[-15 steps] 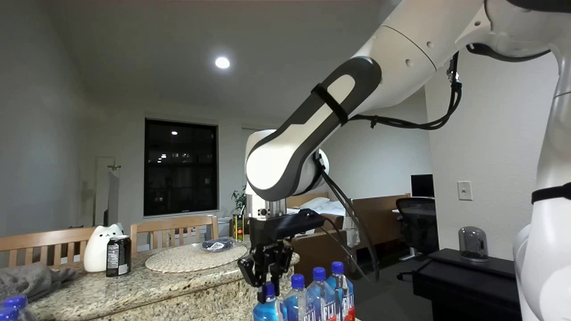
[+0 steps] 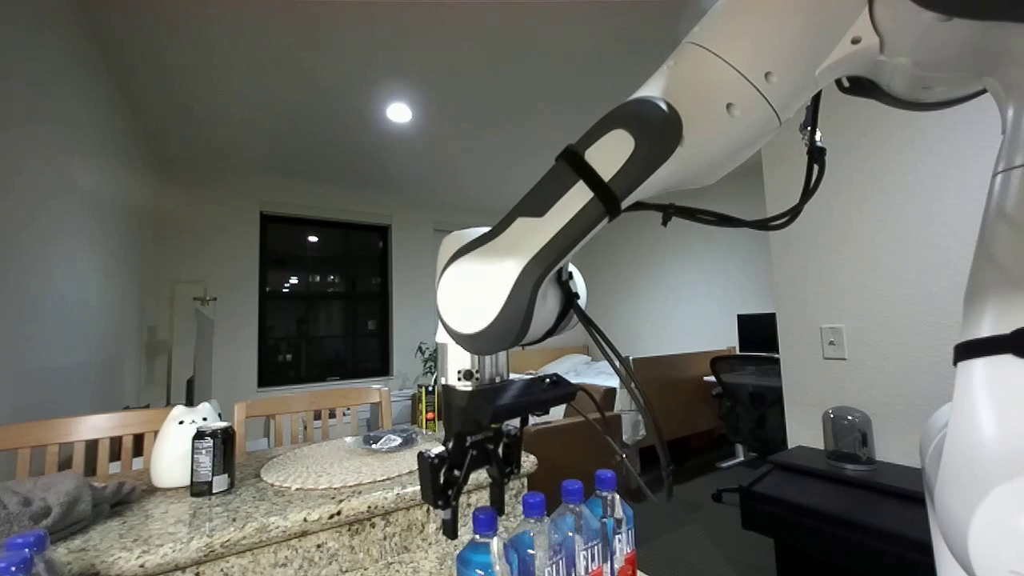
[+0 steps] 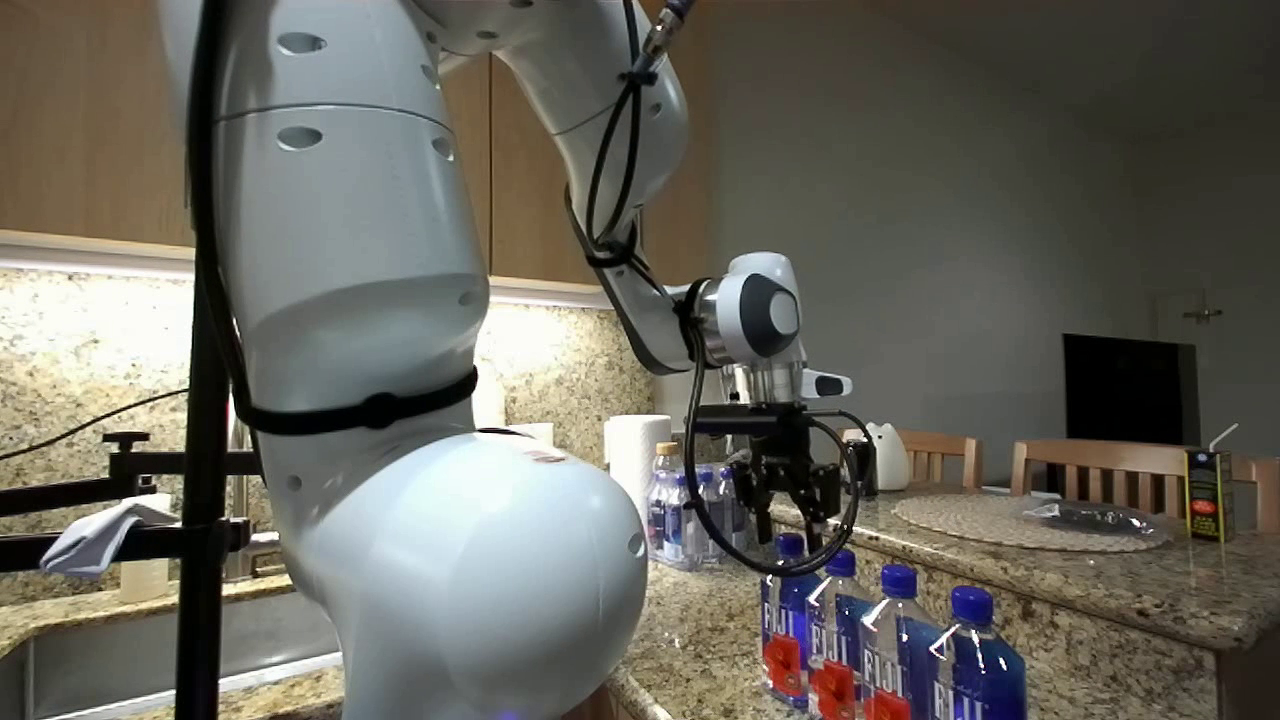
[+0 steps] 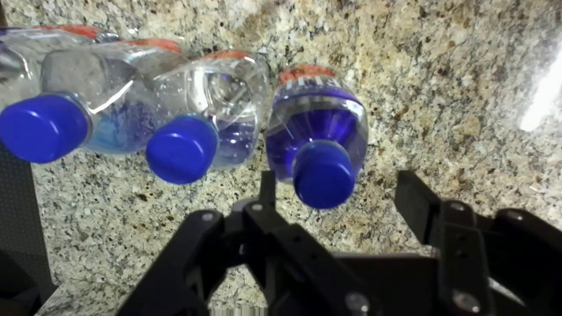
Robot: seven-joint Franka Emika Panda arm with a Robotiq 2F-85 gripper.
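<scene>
Several Fiji water bottles with blue caps stand in a row on the granite counter. The end bottle [image 2: 480,555] of that row, nearest the gripper, shows its cap [image 4: 324,176] between the two spread fingers in the wrist view, touching neither. My gripper is part open and holds nothing. In exterior view 1 the gripper [image 2: 470,523] hangs just above and to the left of the end bottle. The neighbouring bottle [image 4: 208,121] stands to the left of the end one in the wrist view. In exterior view 2 cables partly cover the gripper [image 3: 792,522].
A raised granite ledge [image 3: 1080,600] runs behind the row, bearing a woven placemat [image 3: 948,522]. More bottles [image 3: 678,516] stand by a paper towel roll [image 3: 636,450]. A black can [image 2: 212,461] and white cat figure [image 2: 173,450] are farther off. Counter right of the end bottle is clear in the wrist view.
The fingers have spread apart from around the end bottle's cap. My gripper has risen slightly and shifted left in exterior view 1. The bottles stay in their row.
</scene>
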